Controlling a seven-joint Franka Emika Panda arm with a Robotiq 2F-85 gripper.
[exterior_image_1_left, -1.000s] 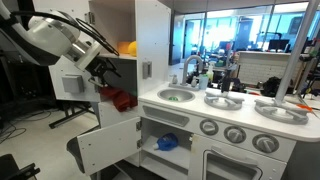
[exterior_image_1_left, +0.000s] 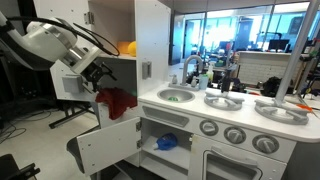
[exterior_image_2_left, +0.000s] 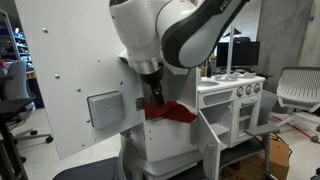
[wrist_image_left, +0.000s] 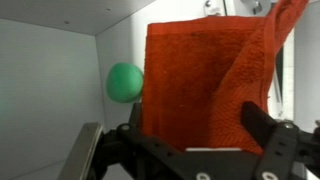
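Note:
A red cloth (wrist_image_left: 200, 75) fills the middle of the wrist view, its right side folded and raised. In exterior view 1 the same cloth (exterior_image_1_left: 116, 101) hangs in a crumpled heap by the white cabinet, left of the sink counter. Exterior view 2 shows the cloth (exterior_image_2_left: 171, 111) draped at the cabinet's opening, just under the arm's end. My gripper is open above it, dark fingers apart on either side of the cloth's near part. Whether a finger touches the fabric I cannot tell.
A green ball (wrist_image_left: 125, 82) sits beside the cloth. An open cabinet door (exterior_image_1_left: 110, 145) juts out below, and a white door (exterior_image_2_left: 75, 75) stands close to the arm. On the low shelf lies a blue object (exterior_image_1_left: 167, 142). Right of the cabinet are a sink (exterior_image_1_left: 176, 95) and burners (exterior_image_1_left: 224, 101).
The red cloth shows more and spreads further left than a second ago. The arm has stayed in nearly the same place.

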